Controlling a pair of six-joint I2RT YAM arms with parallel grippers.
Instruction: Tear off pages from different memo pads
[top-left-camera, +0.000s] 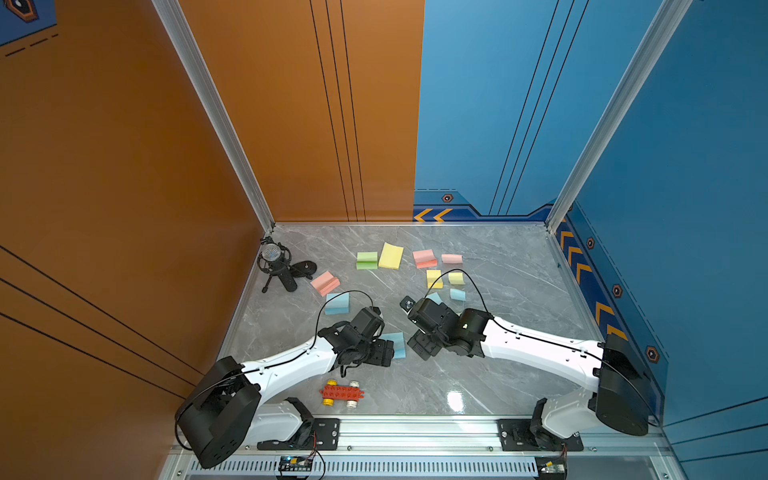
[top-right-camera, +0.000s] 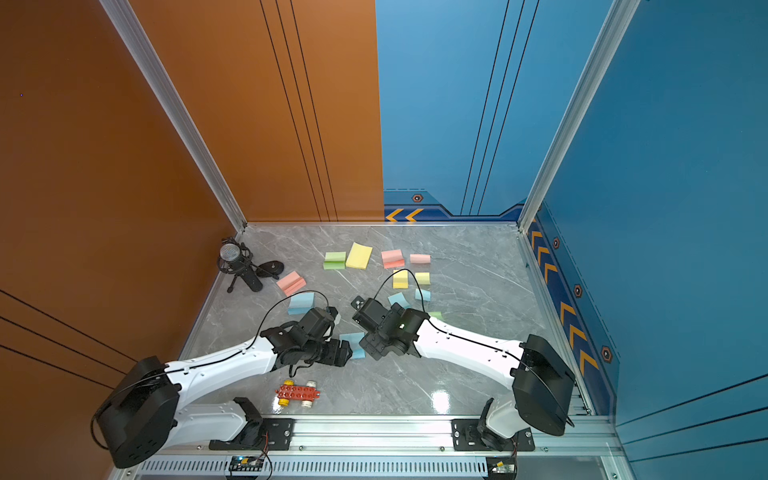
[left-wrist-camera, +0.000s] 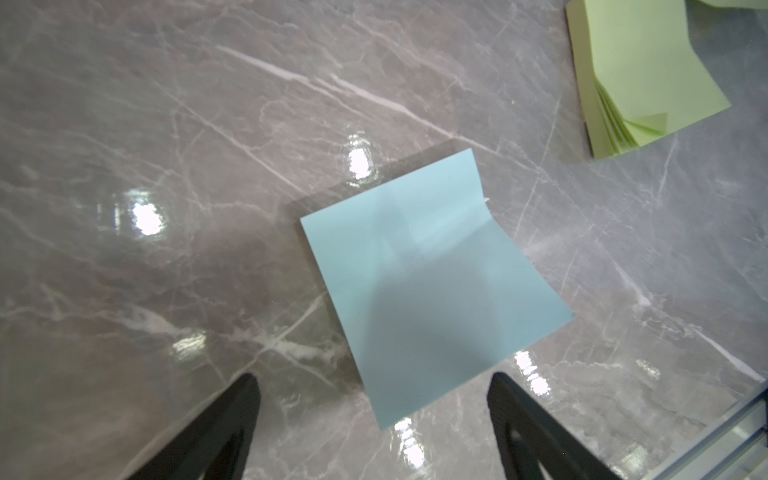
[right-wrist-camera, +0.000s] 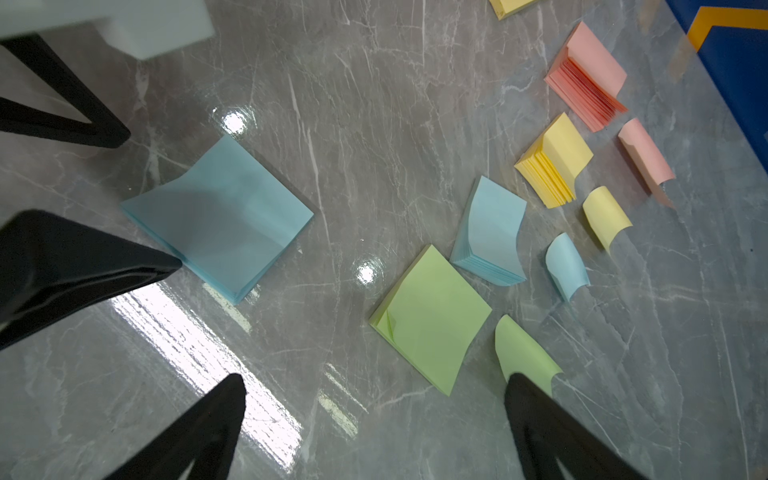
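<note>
A large blue memo pad lies flat on the table with one edge of its top page bent up. My left gripper is open above this pad's near corner, with no paper gripped. In the right wrist view one left finger appears close beside the same blue pad. My right gripper also stands open and empty. Ahead of it are a green pad, a smaller blue pad, a yellow pad and a pink pad.
Single curled sheets in pink, yellow, blue and green lie beside those pads. More pads lie farther back, including a large yellow one. A red toy sits at the front left, a black stand at the back left.
</note>
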